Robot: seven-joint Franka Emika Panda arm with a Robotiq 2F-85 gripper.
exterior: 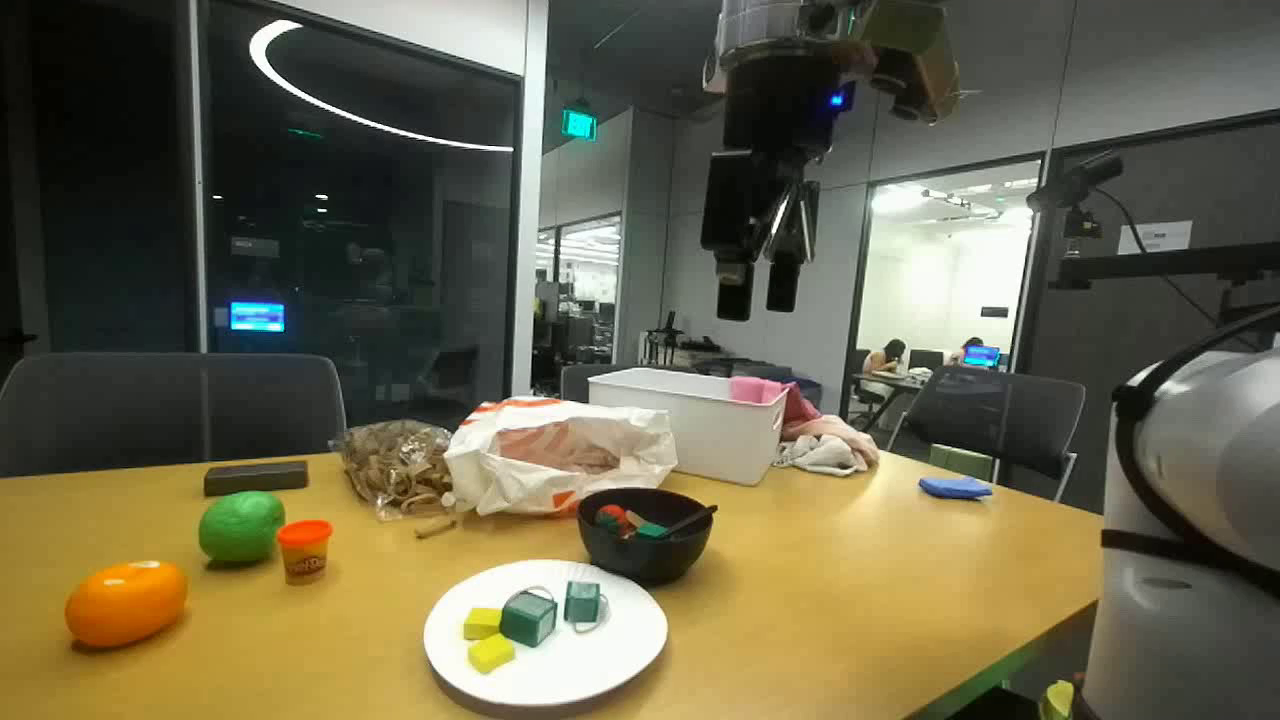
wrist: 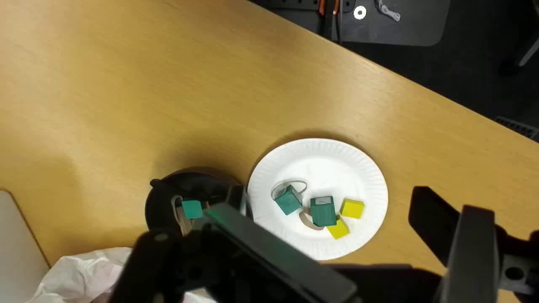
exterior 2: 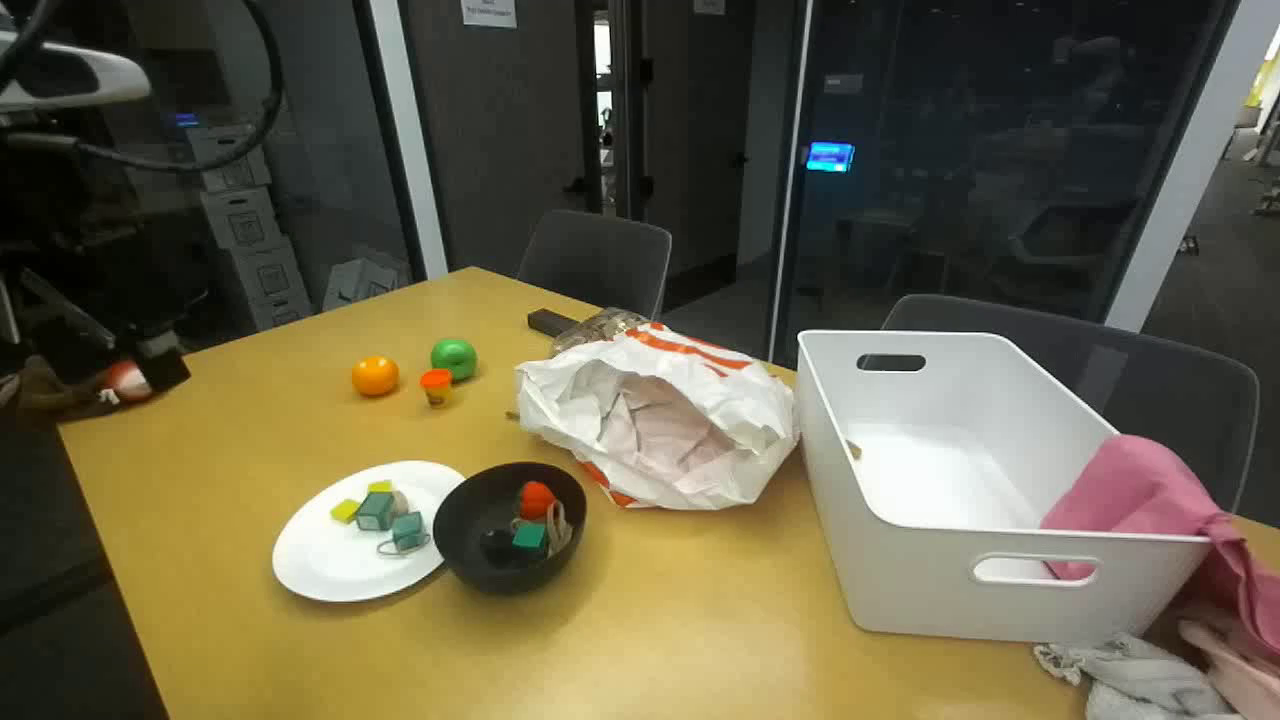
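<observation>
My gripper [exterior: 757, 306] hangs high above the table, open, with nothing between its fingers. Below it in the wrist view lies a white paper plate [wrist: 323, 151]. Two green blocks [wrist: 323, 210], two yellow blocks [wrist: 352, 208] and tan bands [wrist: 309, 220] rest on that plate. Beside the plate stands a black bowl [exterior 2: 510, 578]. Inside the bowl are a red item [exterior 2: 536, 499], a green block [exterior 2: 529, 536] and a tan band [exterior 2: 559, 528]. Part of the bowl is hidden behind a finger in the wrist view.
Behind the bowl sits a crumpled white bag [exterior 2: 654, 414], with a white bin [exterior 2: 1020, 600] beside it holding pink cloth [exterior 2: 1122, 486]. An orange fruit [exterior: 126, 604], a green fruit [exterior: 241, 527] and a Play-Doh tub [exterior: 305, 554] stand left. The table's right side is mostly clear.
</observation>
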